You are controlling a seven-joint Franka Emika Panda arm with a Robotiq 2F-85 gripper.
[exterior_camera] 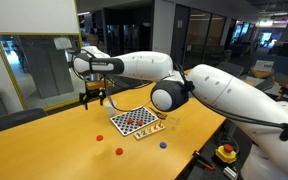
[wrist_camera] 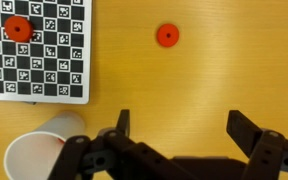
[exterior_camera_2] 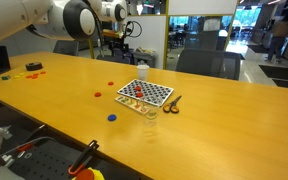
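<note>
Open and empty, my gripper hangs above the table; bare tabletop shows between its fingers in the wrist view. A loose red disc point(wrist_camera: 167, 35) lies ahead of it. At the lower left of that view stands a white cup point(wrist_camera: 34, 157), beside the gripper and outside its fingers. The black-and-white checkered board point(wrist_camera: 51, 99) fills the upper left, with a red disc point(wrist_camera: 18, 28) on it. Exterior view 2 shows the cup point(exterior_camera_2: 142, 74) upright behind the board point(exterior_camera_2: 162, 92), and the gripper point(exterior_camera_2: 121, 45) high up beyond the table's far part.
A wooden tray point(exterior_camera_2: 134, 105) with small pieces sits by the board. Nearby are scissors point(exterior_camera_2: 174, 103), a clear glass point(exterior_camera_2: 151, 118) and a blue disc point(exterior_camera_2: 112, 118). Loose red discs point(exterior_camera: 119, 152) lie in front. The left part of the table is bare.
</note>
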